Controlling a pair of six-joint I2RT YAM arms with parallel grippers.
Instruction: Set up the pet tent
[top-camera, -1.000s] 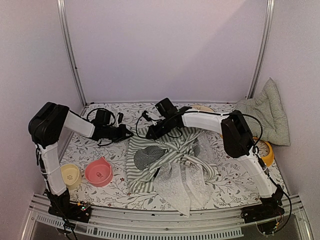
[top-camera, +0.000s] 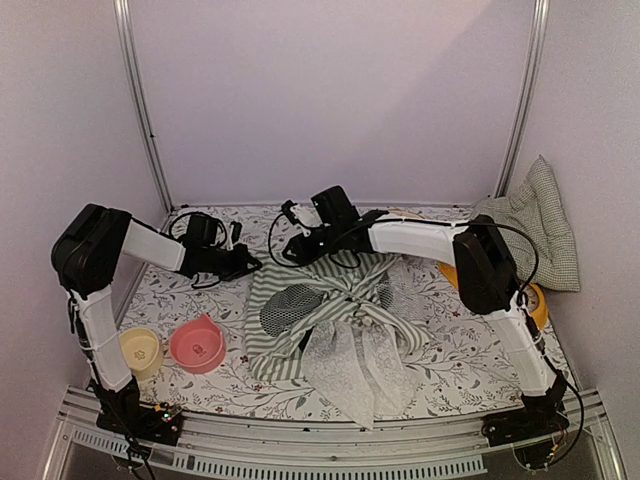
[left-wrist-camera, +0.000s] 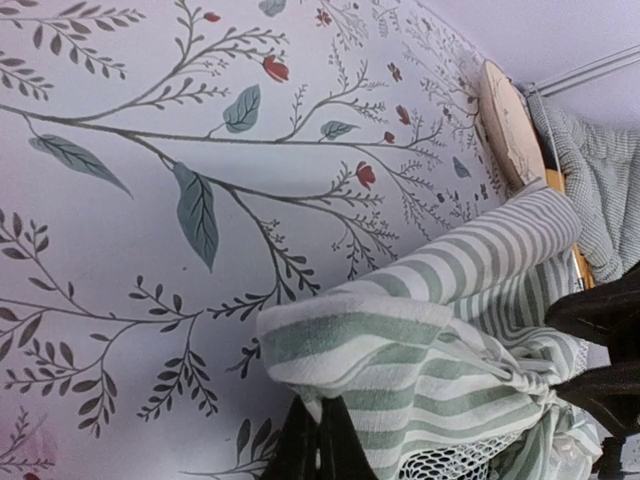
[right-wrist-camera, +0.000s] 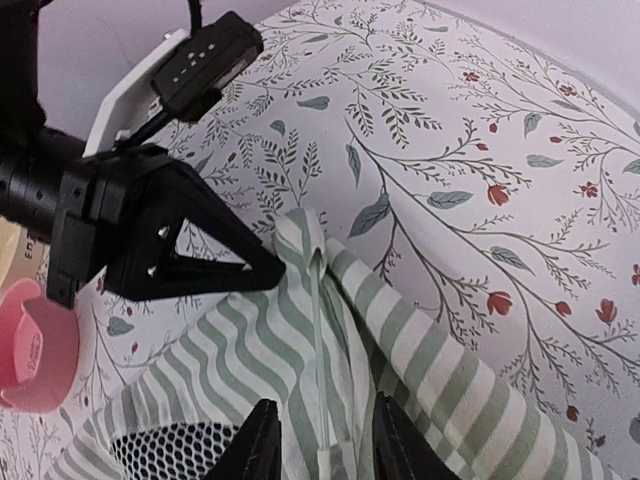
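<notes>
The striped green-and-white tent fabric lies crumpled mid-table, with dark mesh and sheer white cloth. My left gripper is shut at the fabric's upper left corner, a bit of cloth rising from between its fingertips; in the right wrist view it pinches that corner. My right gripper hangs over the fabric to the right of the left one, fingers apart, with striped cloth below and between them; whether they touch it I cannot tell.
A pink bowl and a cream bowl stand at the left. An orange object and a checked cushion are at the right, a round tan item behind the right arm. The table's back left is bare.
The fabric has shifted slightly left with my left gripper over the last second. My right arm has moved a little and now hides more of the round item.
</notes>
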